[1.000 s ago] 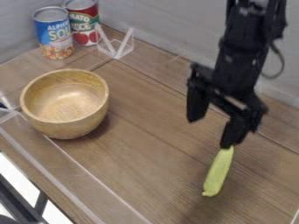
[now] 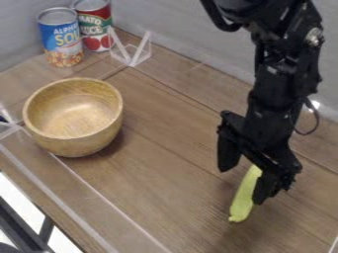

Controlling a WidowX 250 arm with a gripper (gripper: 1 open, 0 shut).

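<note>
My gripper [image 2: 254, 170] hangs low on the right side of the table, its dark fingers open on either side of the upper part of a long pale yellow-green object [image 2: 243, 206]. That object lies on the wood, its upper end partly hidden under the gripper. Whether the fingers touch it I cannot tell.
A wooden bowl [image 2: 74, 117] sits at the left. Two cans, an Alpha soup can [image 2: 61, 38] and a red one [image 2: 94, 24], stand at the back left corner against the wall. The middle of the table [image 2: 165, 148] is clear.
My gripper has come down over the yellow-green object, covering more of its upper end. The bowl and cans are unchanged.
</note>
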